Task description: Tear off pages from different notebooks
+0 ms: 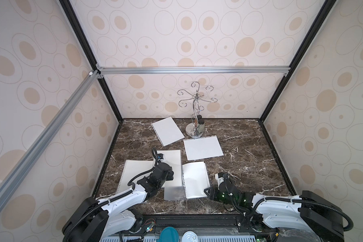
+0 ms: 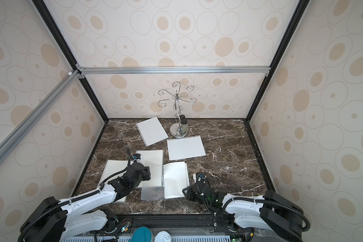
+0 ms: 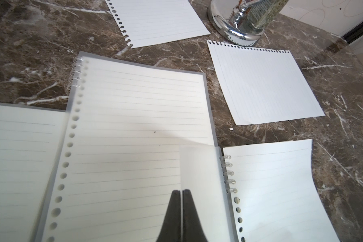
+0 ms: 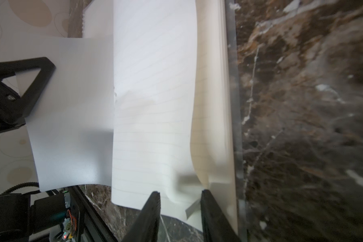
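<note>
The small notebook (image 4: 161, 133) lies open at the front middle, lined page up. Its page bulges, and the near right corner curls up by a finger of my right gripper. That gripper's fingers stand apart over the corner; no grip on the sheet shows. My left gripper is shut, its fingertips holding the edge of the clear cover (image 3: 199, 173) beside the spiral binding. Under this cover lies a larger ring notebook (image 3: 137, 104). Another notebook (image 3: 16, 149) lies at the left, partly overlapped.
Two torn-edged loose sheets lie farther back: one lined sheet (image 1: 167, 131) at the left, another sheet (image 1: 203, 148) beside the metal stand (image 1: 191, 129). Jars stand by its base. The marble table (image 1: 250, 161) is clear at the right.
</note>
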